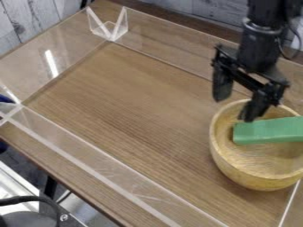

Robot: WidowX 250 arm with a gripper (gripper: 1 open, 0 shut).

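Note:
My black gripper (236, 93) hangs at the right, open and slightly blurred, just above the back-left part of a round wooden bowl (243, 168). Inside the bowl lies a green block (267, 131), tilted across its right side and reaching the rim. Nothing shows between the gripper's fingers.
The wooden table (119, 115) is largely clear in the middle and left. Clear plastic corner pieces (106, 27) stand at the back left. A grey wall edges the back, and dark cables lie at the bottom left.

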